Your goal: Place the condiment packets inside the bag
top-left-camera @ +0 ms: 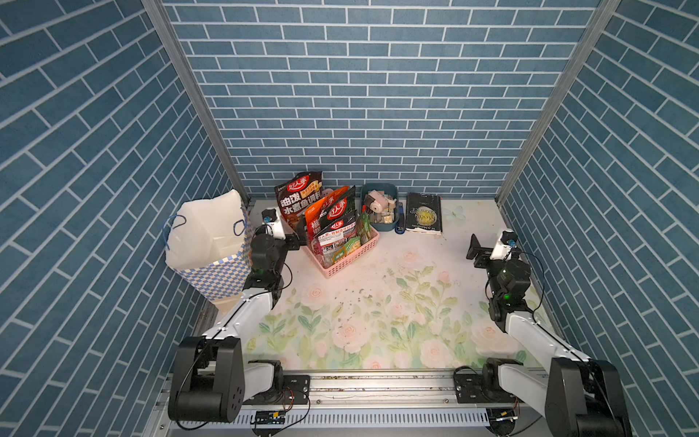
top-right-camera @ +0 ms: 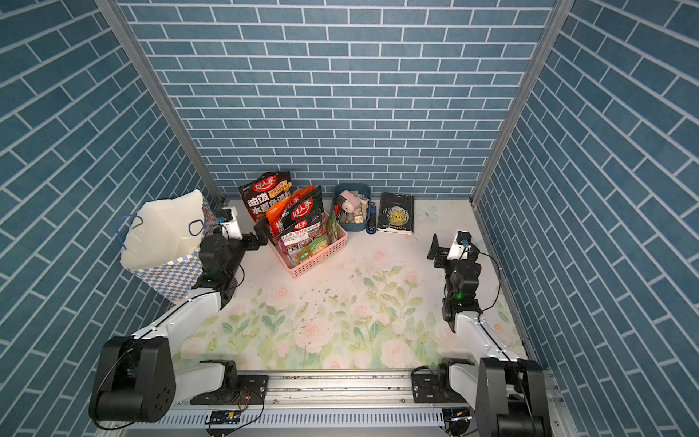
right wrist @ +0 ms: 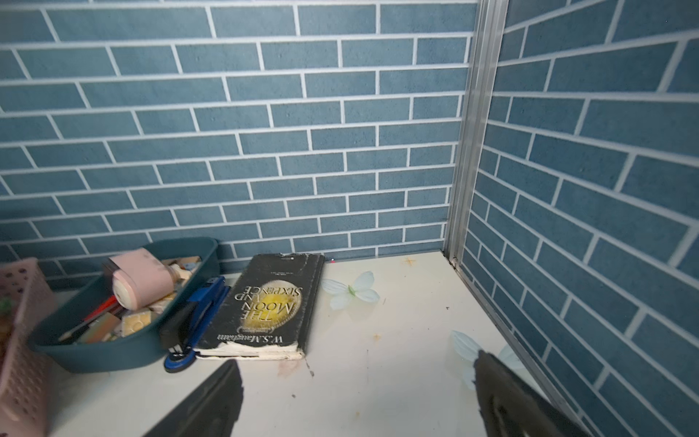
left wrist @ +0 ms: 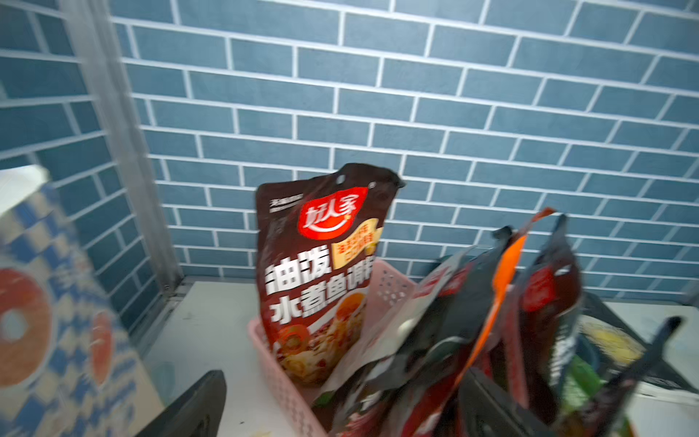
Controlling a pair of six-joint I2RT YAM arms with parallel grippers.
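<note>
Several condiment packets stand upright in a pink basket (top-left-camera: 352,260) at the back left of the table. The tallest, a dark brown packet (left wrist: 320,280), leans at the basket's far left end; black, orange and green packets (top-left-camera: 338,225) crowd its right part. A checkered bag (top-left-camera: 218,273) with a white inside and blue handles stands at the left, its top open. Between bag and basket is my left gripper, open, close to the basket's left side and holding nothing. Far to the right, over bare table, my right gripper is open and empty.
A teal bin (right wrist: 109,357) with small items stands behind the basket. Beside it lie a blue stapler-like object (right wrist: 195,320) and a black book (right wrist: 258,309). The middle and right of the table (top-left-camera: 407,313) are clear.
</note>
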